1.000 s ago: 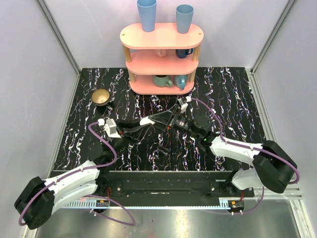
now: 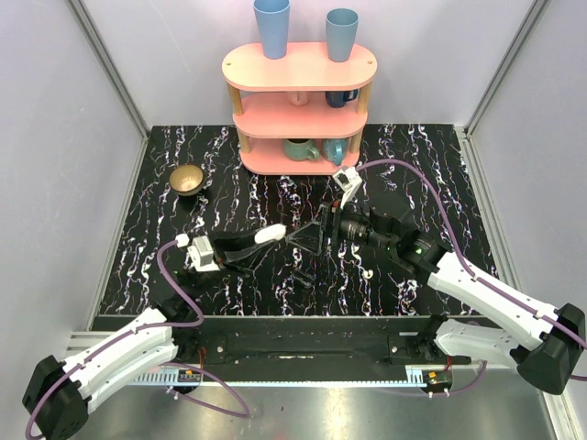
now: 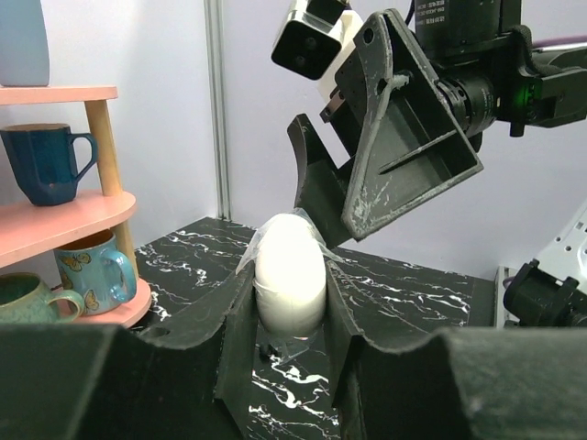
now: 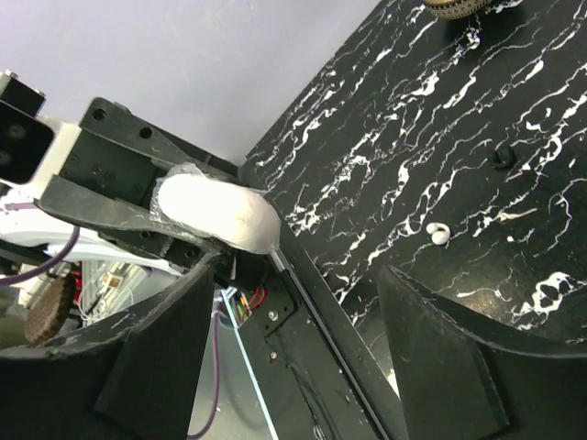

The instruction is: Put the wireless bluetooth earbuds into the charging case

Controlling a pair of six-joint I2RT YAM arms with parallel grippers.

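Observation:
The white charging case [image 2: 270, 234], rounded and with clear film round it, is held up off the table in my left gripper, whose fingers press on its sides. From the right wrist view, the case [image 4: 220, 211] looks closed, though I cannot tell about its lid. My right gripper [image 2: 310, 234] is beside the case's right end. Its fingers [image 4: 156, 353] stand apart with nothing between them. A small white curled piece, perhaps an earbud [image 4: 438, 233], lies on the table. Any contact between my right gripper and the case is unclear.
A pink shelf [image 2: 303, 69] with cups stands at the back. The brass bowl [image 2: 187, 180] sits at the back left. Farther off lies a small black ring-like piece [image 4: 502, 156]. The marble-patterned table [image 2: 422, 174] is mostly clear at the back right.
My right gripper has turned and drawn back to the right, away from the case. The left gripper has tilted slightly and shifted a little, keeping the case.

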